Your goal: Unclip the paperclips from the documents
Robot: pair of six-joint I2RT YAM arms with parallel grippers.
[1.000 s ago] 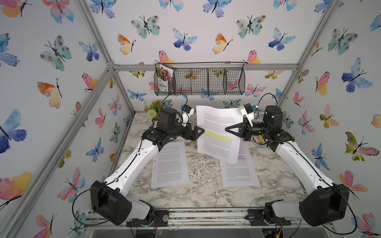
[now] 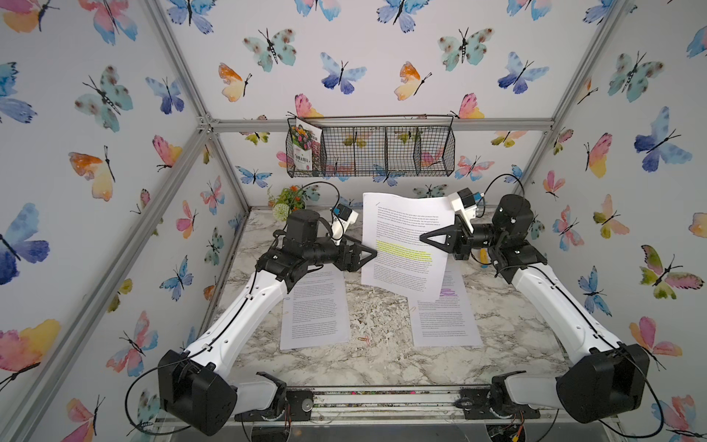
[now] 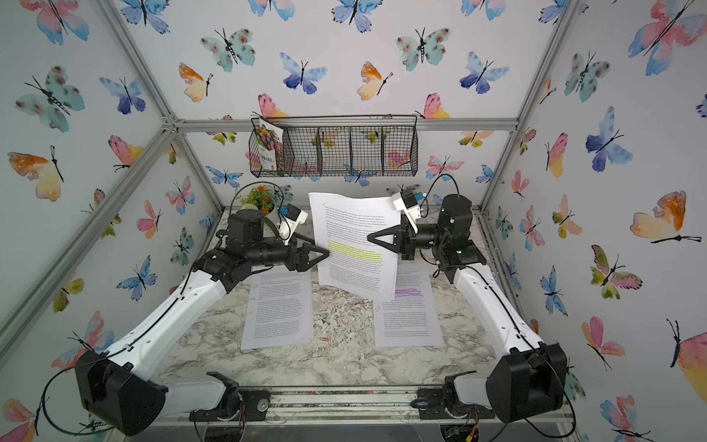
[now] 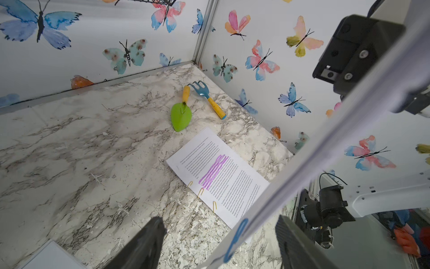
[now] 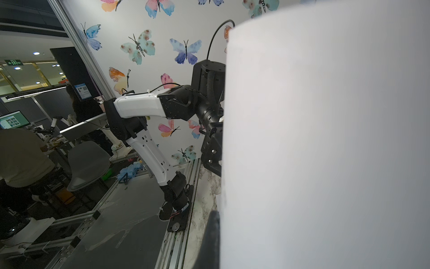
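Observation:
A stapled-looking white document (image 2: pixel 401 272) with yellow highlighting hangs in the air, my right gripper (image 2: pixel 422 237) shut on its right part. In the left wrist view it appears edge-on, and a blue paperclip (image 4: pixel 235 240) shows on it. At its left edge is my left gripper (image 2: pixel 375 253), its fingers apart on either side of the sheet's edge and gripping nothing. In the right wrist view the blank back of the sheet (image 5: pixel 322 134) hides most of the scene. A purple-marked document (image 4: pixel 219 174) lies on the table with yellow paperclips (image 4: pixel 200 191) along one edge.
Another document (image 2: pixel 316 309) lies flat at the table's left. A small orange item (image 2: pixel 363 339) rests between the papers. A green trowel (image 4: pixel 181 116) and a blue fork (image 4: pixel 201 89) lie farther back. A wire basket (image 2: pixel 368 151) hangs on the back wall.
My left gripper has shifted slightly toward the front. The held document has moved a little left and up, with the right gripper still on it. The papers on the table have stayed put.

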